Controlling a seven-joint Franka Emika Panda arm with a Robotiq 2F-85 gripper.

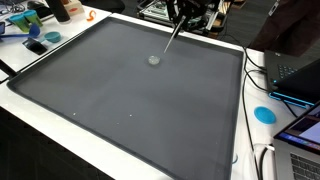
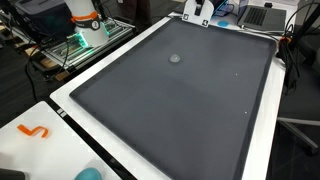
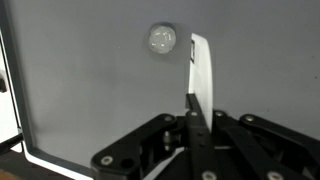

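Observation:
A small round clear object [image 1: 154, 60] rests on the grey mat [image 1: 120, 100] toward its far side. The same clear object [image 2: 175, 58] lies alone on the mat in the second exterior view. From above, in the wrist view, the clear object [image 3: 162, 39] is left of the tip of my gripper, with a strip of mat showing between them. My gripper's black fingers are shut on a thin white plate, which sticks out from between them. In the first exterior view my gripper [image 1: 166, 51] points down just beyond and to the right of the clear object.
Mat surface around the object is mostly bare. On the white right border lie a teal disc [image 1: 265, 115] and, farther out, laptops [image 1: 300, 150]. Cups and small items, including a teal one [image 1: 37, 47], crowd the far left corner. An orange piece [image 2: 38, 131] lies off the mat.

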